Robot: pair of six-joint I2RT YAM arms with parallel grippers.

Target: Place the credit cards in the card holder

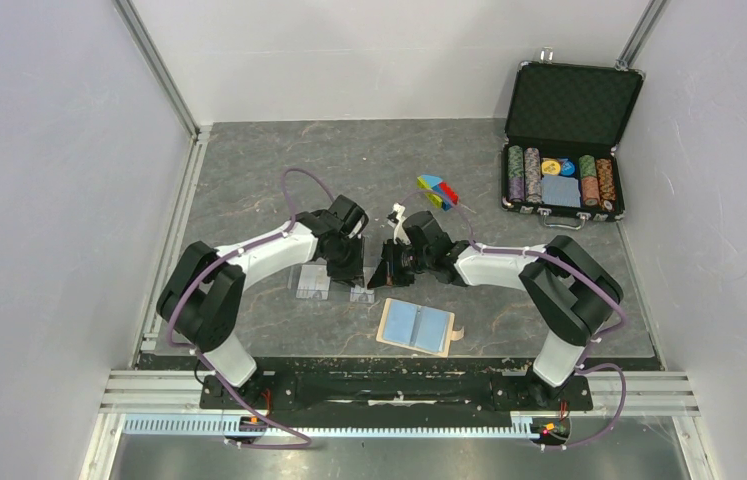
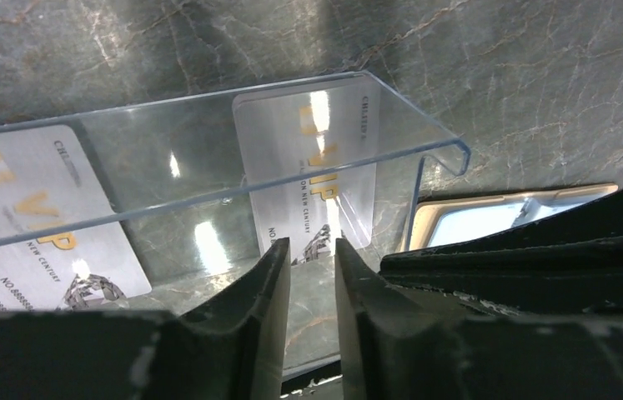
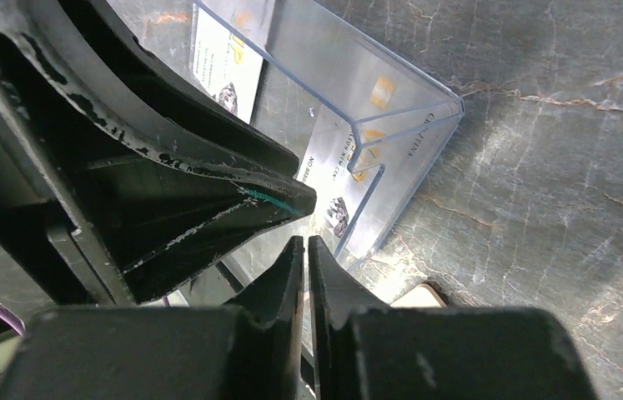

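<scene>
White VIP cards (image 2: 37,254) lie under or in a clear plastic tray (image 2: 158,125); a second card (image 2: 308,217) is at its right end. My left gripper hovers over that end, fingers slightly apart, nothing visible between them. My right gripper is beside the tray's right end, tips nearly together with nothing seen between them. The other gripper's black body fills part of each wrist view. The tan card holder (image 1: 449,340), with blue pockets (image 1: 416,325), lies open at the front, right of the tray.
A black chip case (image 1: 564,210) stands open at the back right. A small coloured object (image 1: 432,187) lies behind the right arm. The back left and front right of the grey table are clear.
</scene>
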